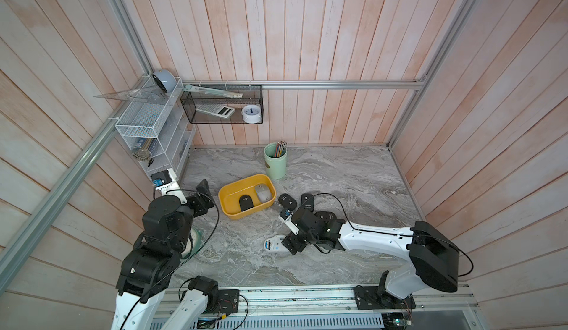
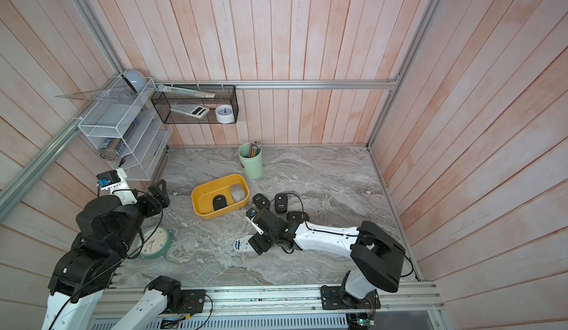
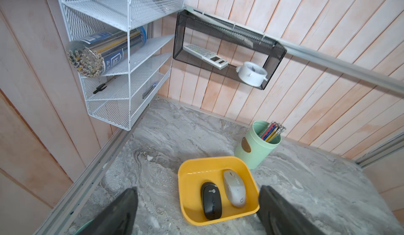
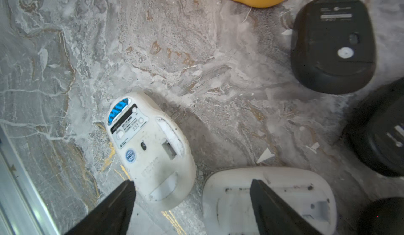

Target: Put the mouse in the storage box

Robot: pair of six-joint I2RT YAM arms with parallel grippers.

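The yellow storage box (image 1: 235,211) holds a black mouse (image 3: 211,200) and a grey one (image 3: 234,187). My left gripper is raised at the left, empty, its fingers apart. My right gripper hovers open over a white upturned mouse (image 4: 151,150), with a second white mouse (image 4: 269,195) beside it under the right finger. Upturned black mice (image 4: 332,45) lie behind these, to the right of the box.
A green pen cup (image 1: 275,165) stands behind the box. A clock (image 2: 155,242) lies front left. Wire shelves (image 3: 117,87) and a black basket hang at the back left. The table's back right is clear.
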